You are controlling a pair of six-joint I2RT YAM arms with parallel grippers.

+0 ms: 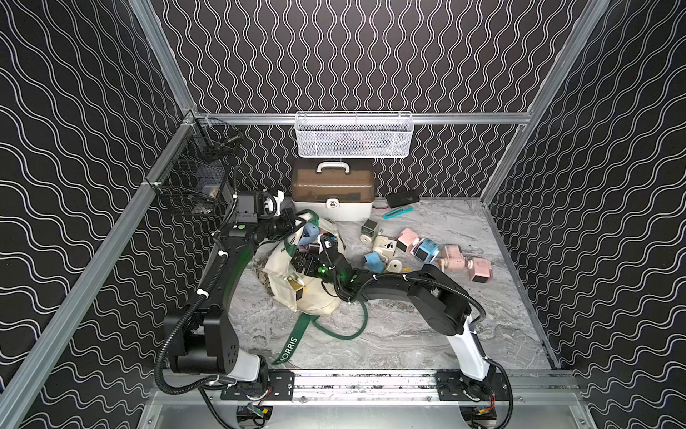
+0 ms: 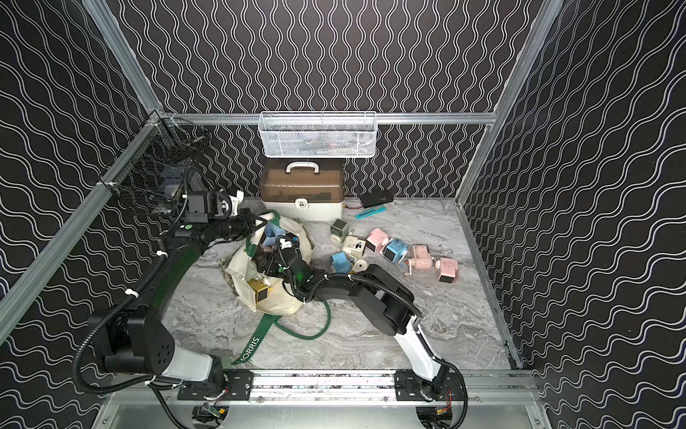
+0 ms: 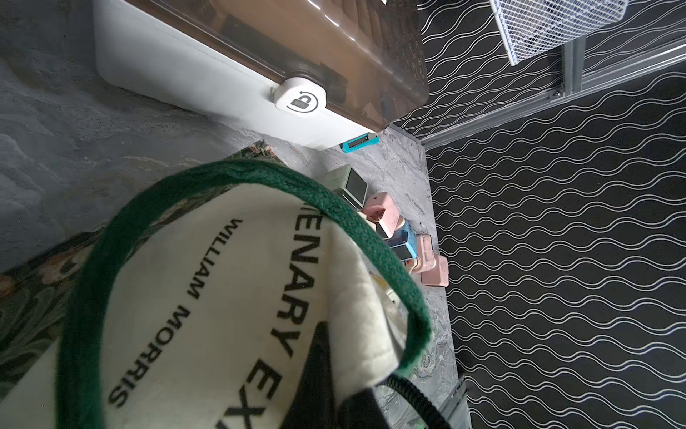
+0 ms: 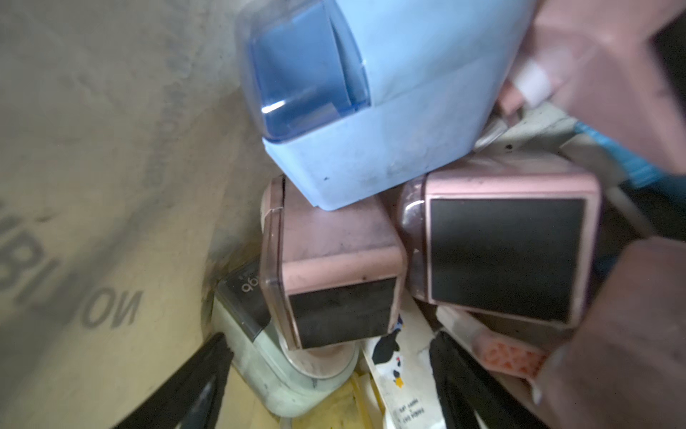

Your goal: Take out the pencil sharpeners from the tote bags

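The cream tote bag (image 1: 325,304) with green straps lies on its side on the table, its mouth held up. My left gripper is shut on a fold of the bag's cloth near its rim. Inside the bag, my right gripper is part open. Between and beyond its fingers sit a pink sharpener (image 4: 343,257) with a dark front and a pale green one (image 4: 286,386). Another pink sharpener (image 4: 511,243) lies to the right, and a light blue sharpener (image 4: 421,93) rests above. A yellow sharpener (image 2: 258,289) shows near the bag's lower side.
Several sharpeners lie on the table right of the bag, among them a green one (image 1: 369,230), a blue one (image 1: 426,250) and a pink one (image 1: 480,269). Behind the bag stands a brown-lidded box (image 1: 333,187); a teal cutter (image 1: 397,212) lies beside it. The front right of the table is bare.
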